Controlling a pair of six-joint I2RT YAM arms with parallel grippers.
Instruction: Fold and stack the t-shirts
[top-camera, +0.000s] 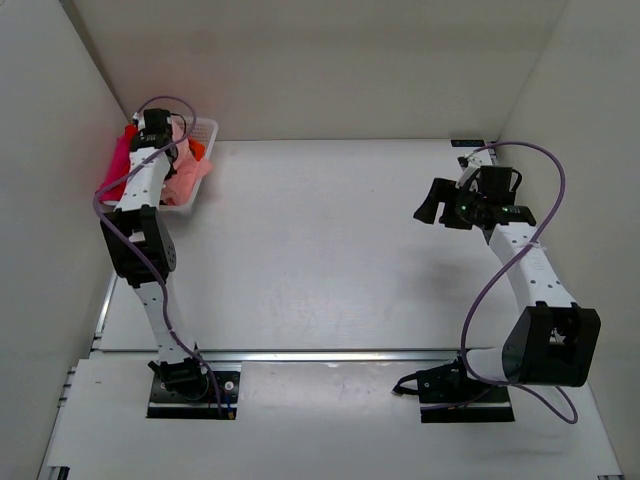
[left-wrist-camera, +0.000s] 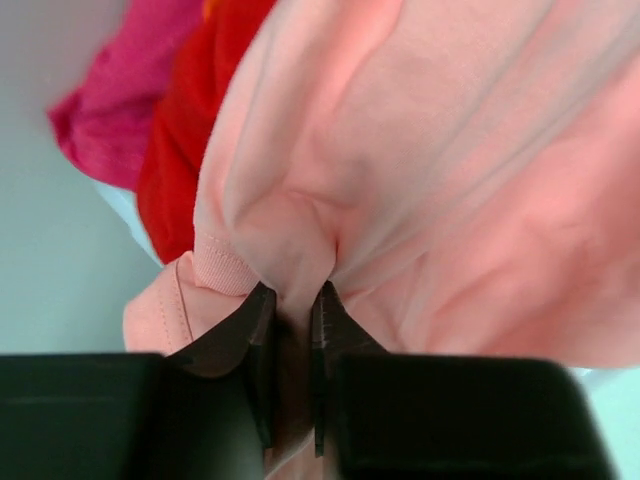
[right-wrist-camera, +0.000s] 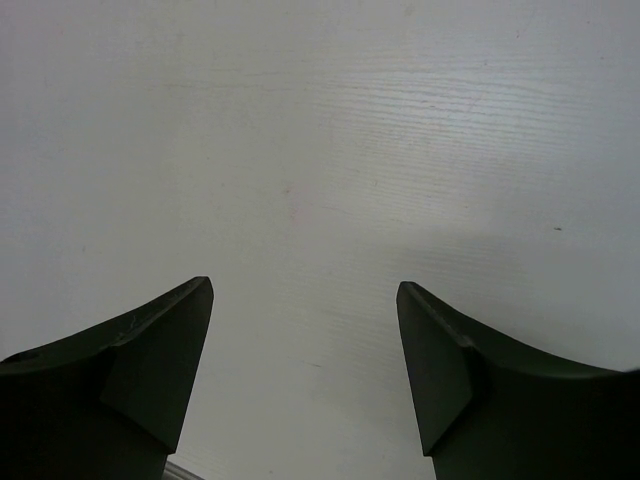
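In the top view a white basket (top-camera: 205, 133) at the back left holds a pink shirt (top-camera: 185, 178), a magenta shirt (top-camera: 116, 160) and a red one (left-wrist-camera: 185, 130). My left gripper is down in the basket with a fold of the pink shirt pinched between its fingers, as the left wrist view shows. My right gripper is open above bare table at the right, nothing between its fingers.
The white table (top-camera: 310, 240) is clear across its middle, bordered by walls at the back and sides. A metal rail runs along its front edge.
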